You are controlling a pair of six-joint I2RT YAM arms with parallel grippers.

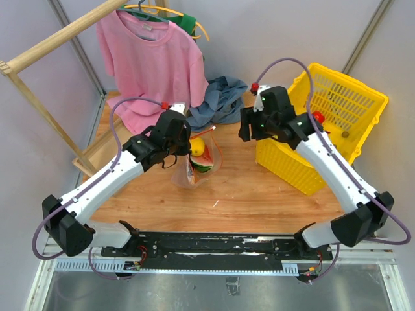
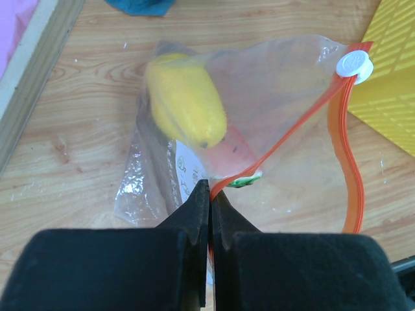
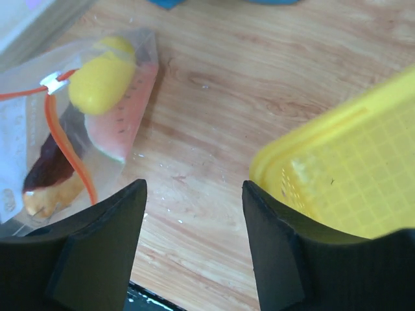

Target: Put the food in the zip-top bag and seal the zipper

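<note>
The clear zip top bag (image 1: 189, 177) with an orange zipper rim stands on the wooden table, its mouth gaping. Inside it are a yellow fruit and a watermelon slice (image 1: 202, 163); the right wrist view also shows a dark purple item (image 3: 48, 170) and a tan one (image 3: 55, 197). A white slider (image 2: 354, 65) sits at one corner of the rim. My left gripper is shut on the orange rim. To the bag's right, my right gripper is open and empty, its fingers well apart.
A yellow basket (image 1: 292, 167) stands at the right, close to the right gripper, with a red item (image 1: 318, 117) inside. Behind the bag are blue cloth (image 1: 224, 100) and a pink shirt (image 1: 152, 58) on a wooden rack. The front of the table is clear.
</note>
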